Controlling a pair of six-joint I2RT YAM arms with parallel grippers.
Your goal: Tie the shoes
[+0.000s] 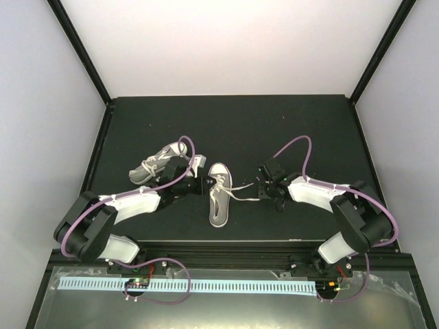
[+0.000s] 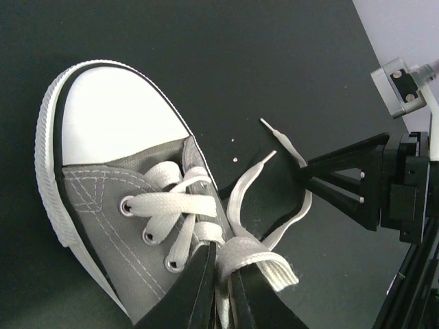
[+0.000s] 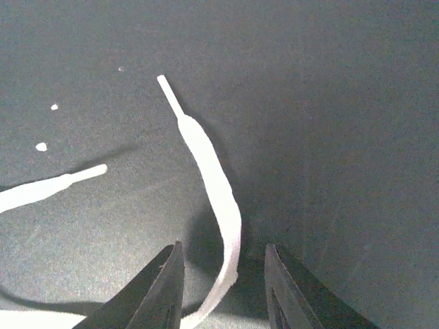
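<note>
A grey canvas sneaker (image 1: pixel 219 205) with white toe cap (image 2: pixel 113 113) stands upright in the middle of the table. My left gripper is shut at its laces, where a white lace loop (image 2: pixel 250 257) drapes over its fingertips; whether lace is between them is unclear. Loose lace ends reach right across the table. My right gripper is part open over one lace end (image 3: pixel 209 168), its fingers either side of that lace; another lace tip (image 3: pixel 55 185) lies to the left. A second sneaker (image 1: pixel 147 171) lies at the left, behind the left arm.
The black table top (image 1: pixel 240 123) is otherwise clear at the back and right of centre. White walls (image 1: pixel 240 48) stand behind and to both sides. A metal rail (image 1: pixel 178 286) runs along the front edge.
</note>
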